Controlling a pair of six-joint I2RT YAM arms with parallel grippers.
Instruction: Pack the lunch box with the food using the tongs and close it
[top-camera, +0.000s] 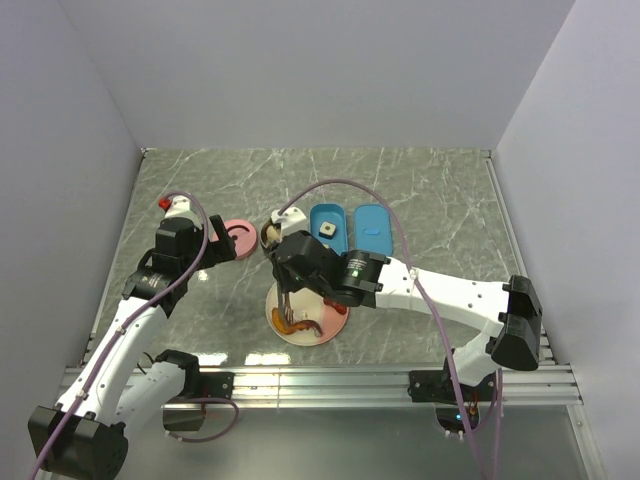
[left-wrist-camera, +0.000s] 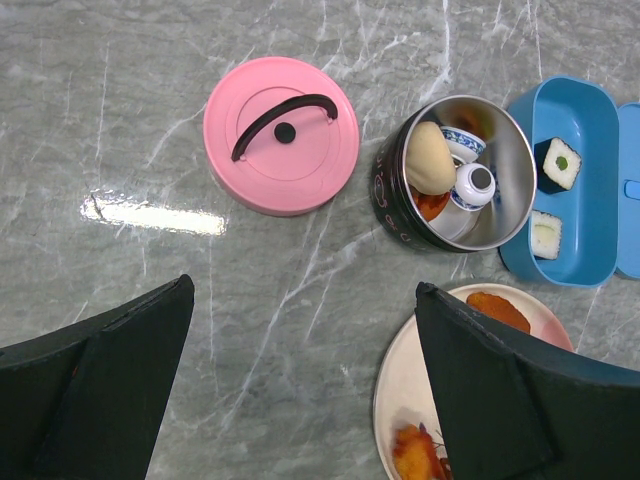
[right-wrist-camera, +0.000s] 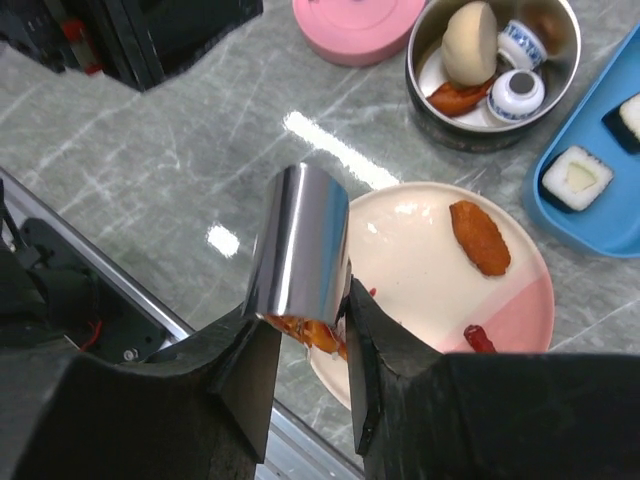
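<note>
My right gripper is closed around shiny metal tongs (right-wrist-camera: 308, 235) above the cream-and-pink plate (right-wrist-camera: 520, 335). In the top view, the tongs' tips (top-camera: 289, 313) reach down to an orange food piece (top-camera: 281, 324); whether they grip it is unclear. A browned piece (right-wrist-camera: 480, 238) and a small red piece (right-wrist-camera: 479, 339) also lie on the plate. Beyond it stands an open steel lunch pot (left-wrist-camera: 520, 190) containing a bun (left-wrist-camera: 429, 158), small blue-and-white cups (left-wrist-camera: 473, 186) and something orange. My left gripper is open and empty, with the pink lid (left-wrist-camera: 281, 190) lying farther off.
A blue box (left-wrist-camera: 570, 110) with rice rolls (left-wrist-camera: 557, 164) stands right of the pot, its blue lid (top-camera: 373, 231) alongside. Something small and red (top-camera: 164, 204) lies at the far left. The right half of the table is largely clear.
</note>
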